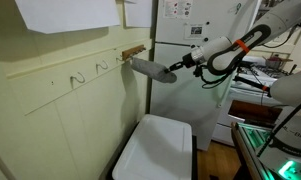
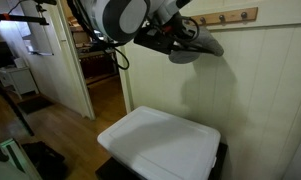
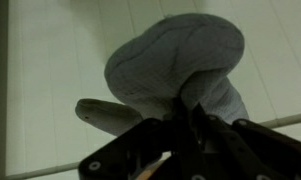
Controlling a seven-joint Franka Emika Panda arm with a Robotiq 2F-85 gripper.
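Note:
A grey oven mitt (image 1: pixel 153 69) stretches from the wall hooks toward my arm in exterior view 1. My gripper (image 1: pixel 176 70) is shut on its near end. From the second exterior side, the mitt (image 2: pixel 203 46) lies just below the wooden hook rail (image 2: pixel 230 17), against the panelled wall. Whether it touches a hook cannot be told. Up close in the wrist view, the mitt (image 3: pixel 170 62) spreads in front of the gripper, its thumb pointing left and a fold pinched at the fingers. The dark fingertips are mostly hidden in the fold of the grey cloth.
Below stands a white-topped surface (image 1: pixel 157 150), bare and clear. Several metal hooks (image 1: pixel 77 78) line the wall to the left of the mitt. Papers (image 1: pixel 80 14) hang above, and a white refrigerator (image 1: pixel 175 95) stands behind.

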